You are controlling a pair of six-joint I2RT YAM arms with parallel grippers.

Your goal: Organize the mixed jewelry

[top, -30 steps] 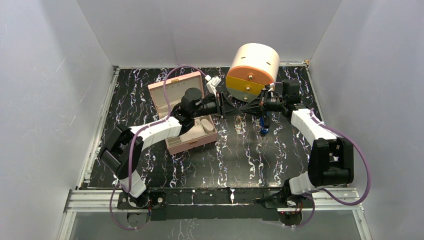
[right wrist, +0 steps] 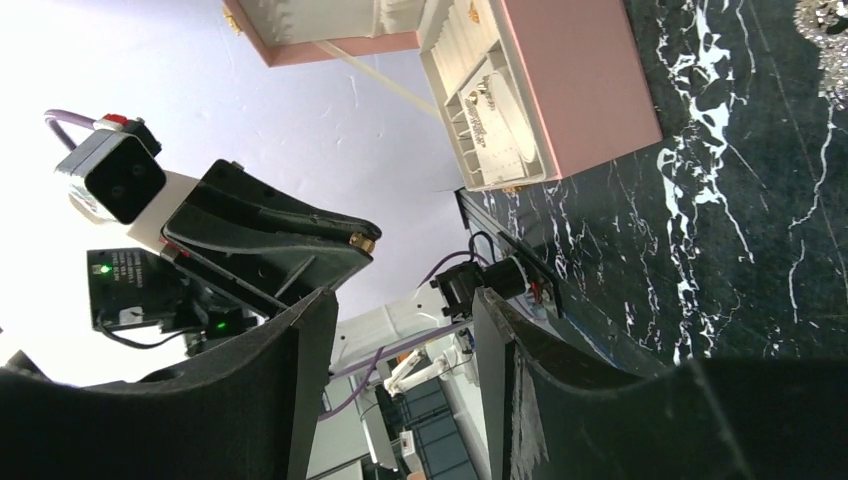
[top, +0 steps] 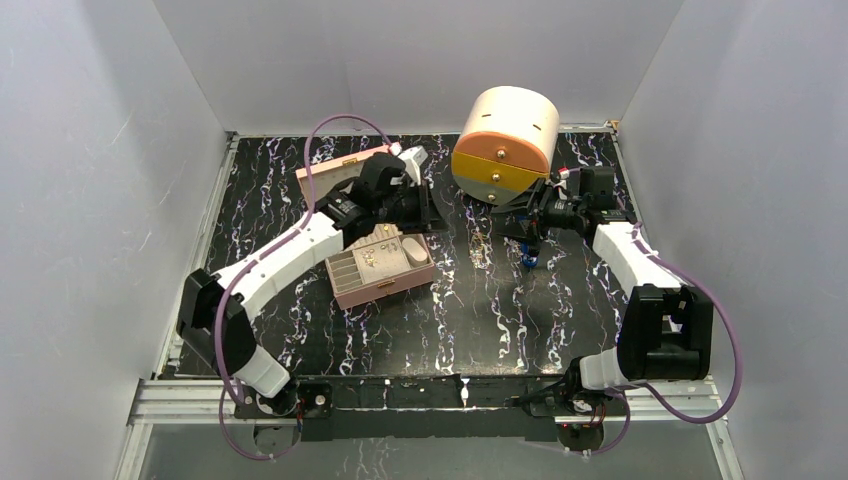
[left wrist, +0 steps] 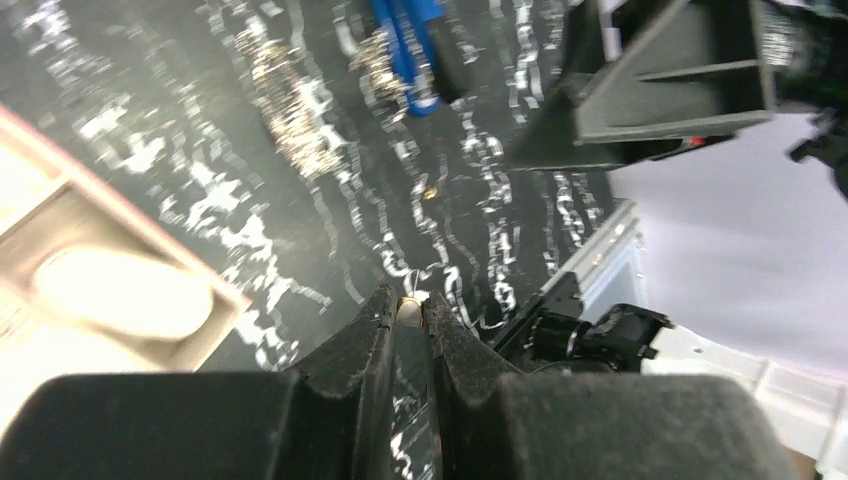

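My left gripper [top: 425, 218] is over the right side of the pink jewelry box [top: 358, 294], shut on a small gold piece [left wrist: 409, 312] at its fingertips. My right gripper stands part open with nothing visible between its fingers, right of the left one. Glittering jewelry heaps [left wrist: 295, 120] lie on the marble table beside a blue tool [left wrist: 410, 60], below the grippers. The box's compartments hold small gold items and a pale oval piece [top: 414, 250].
A round cream chest [top: 507, 115] with orange and yellow drawers stands at the back centre-right. The table [top: 470, 335] is clear at the front. Grey walls enclose the sides and back.
The two grippers have drawn apart from where they met: the left moved left and is more angled, the right moved right. The right gripper now stands apart from the gold piece.
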